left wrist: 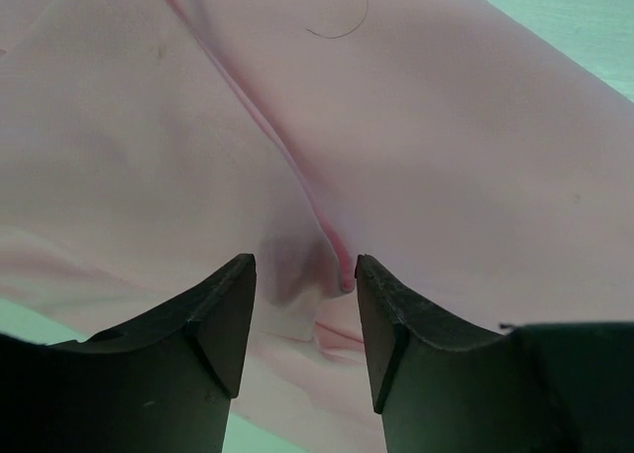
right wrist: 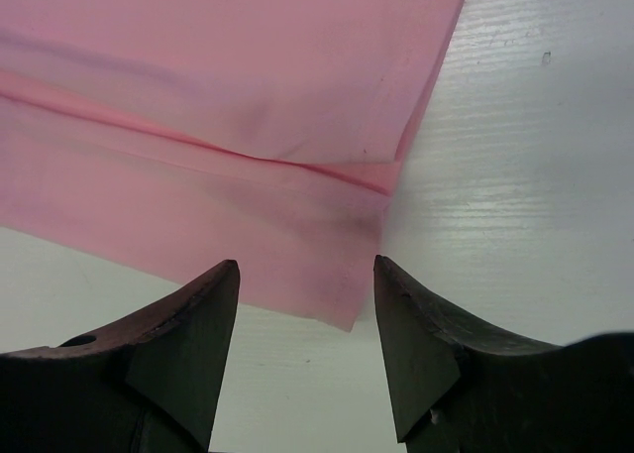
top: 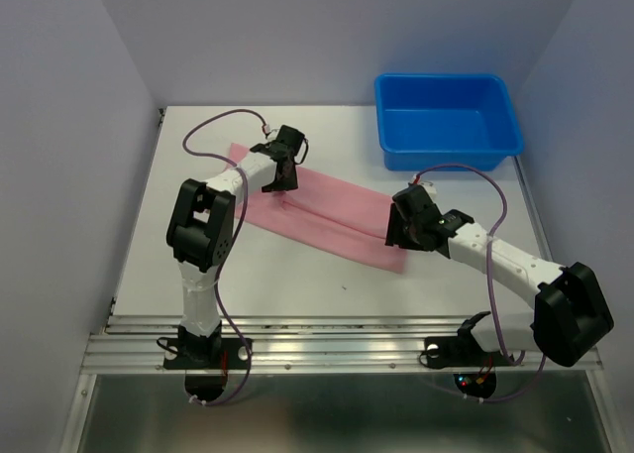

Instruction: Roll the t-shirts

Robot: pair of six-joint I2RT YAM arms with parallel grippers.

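Note:
A pink t-shirt [top: 332, 233] lies slantwise across the white table, with a folded layer whose edge runs along its length. My left gripper [top: 280, 189] is over its left part. In the left wrist view the fold's edge ends in a small raised ridge [left wrist: 344, 275] between the spread fingers, which do not pinch it. Above the shirt's right end is my right gripper [top: 398, 245], open. In the right wrist view the shirt's near right corner [right wrist: 342, 309] shows between the parted fingertips, with the folded layer [right wrist: 327, 136] farther off.
An empty blue bin [top: 448, 154] stands at the back right. Bare white table [top: 267, 284] lies in front of the shirt. Grey walls [top: 64, 126] close in the sides and back.

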